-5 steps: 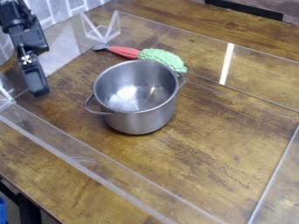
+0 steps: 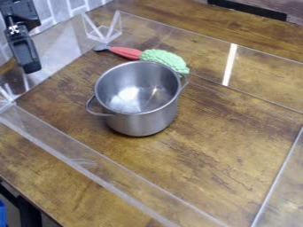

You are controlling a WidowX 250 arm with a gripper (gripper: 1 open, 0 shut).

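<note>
A steel pot (image 2: 138, 111) with two side handles stands upright and empty near the middle of the wooden table (image 2: 219, 155). Behind it lie a green cloth-like item (image 2: 166, 59) and a red-handled utensil (image 2: 124, 51). My black gripper (image 2: 27, 55) is at the upper left edge, raised and apart from the pot, partly out of frame; whether it is open or shut is unclear.
Clear acrylic walls (image 2: 83, 162) border the work area. The table right of and in front of the pot is bare.
My gripper has moved up and toward the left edge, partly leaving the view. The pot and other items have not moved.
</note>
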